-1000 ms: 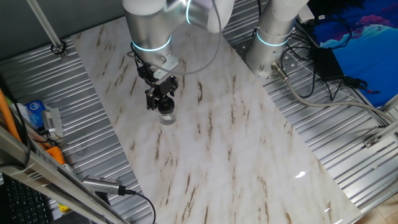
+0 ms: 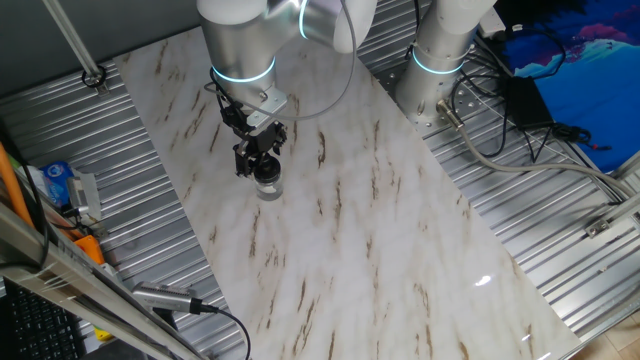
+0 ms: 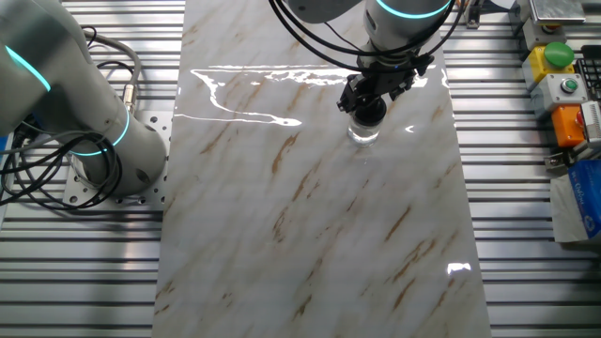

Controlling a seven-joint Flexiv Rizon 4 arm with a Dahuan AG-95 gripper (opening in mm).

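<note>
A small clear jar (image 2: pixel 269 190) with a black lid (image 2: pixel 266 168) is upright at the marbled table board, toward its far left part in exterior view 1. My gripper (image 2: pixel 260 160) points down right over it, its black fingers at the lid. In exterior view 2 the jar (image 3: pixel 362 134) shows its clear base below the dark lid (image 3: pixel 372 114), with the gripper (image 3: pixel 371 100) just above and around the lid. Whether the fingers press on the lid or only stand beside it cannot be made out.
The marbled board (image 3: pixel 310 244) is otherwise bare, with wide free room in front. The arm's base (image 2: pixel 432 85) stands beside the board. Button boxes (image 3: pixel 558 94) and a blue packet (image 3: pixel 584 197) lie off the opposite side. A metal cylinder with a cable (image 2: pixel 168 298) sits by the board's edge.
</note>
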